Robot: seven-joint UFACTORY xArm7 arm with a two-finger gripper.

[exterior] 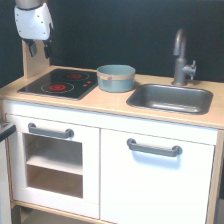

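Observation:
My gripper (pixel 40 48) hangs in the upper left corner, below a white arm, in front of the wooden side panel. Its dark fingers look spread apart, small in the view, and nothing shows between them. To its right and lower down, a blue-grey pot (pixel 116 79) with a brownish handle stands on the wooden counter, just right of the black stove top (pixel 60 83) with its red burner rings. The gripper is well clear of the pot.
A metal sink (pixel 172 98) with a grey faucet (pixel 181 60) takes up the counter's right side. Below are an open-fronted oven compartment (pixel 55 158) and a closed white cupboard door (pixel 153 185) with a dark handle. Little counter is free between pot and sink.

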